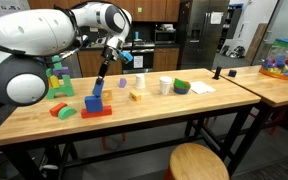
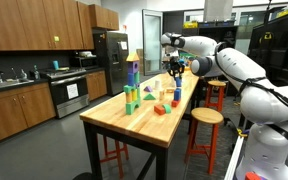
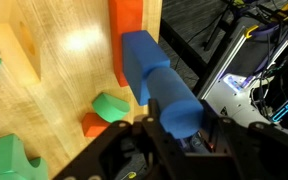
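A blue cylinder (image 3: 174, 98) stands on end over a blue block (image 3: 142, 55), which rests on a long red block (image 3: 126, 18). My gripper is shut on the cylinder, its dark fingers on either side. Across the table in exterior view 1, the same stack shows near the front edge: the cylinder (image 1: 98, 86), the blue block (image 1: 93, 103) and the red block (image 1: 96, 113) lowest. The cylinder's lower end seems to meet the blue block, though the exact contact is hard to make out.
Beside the stack lie a green piece (image 1: 66, 113) and a small red one (image 1: 58, 107). A tower of coloured blocks (image 1: 59, 82) rises behind them. White cups (image 1: 166, 85) and a green bowl (image 1: 181, 87) stand further right. Bare wood (image 1: 209, 98) is at the right front.
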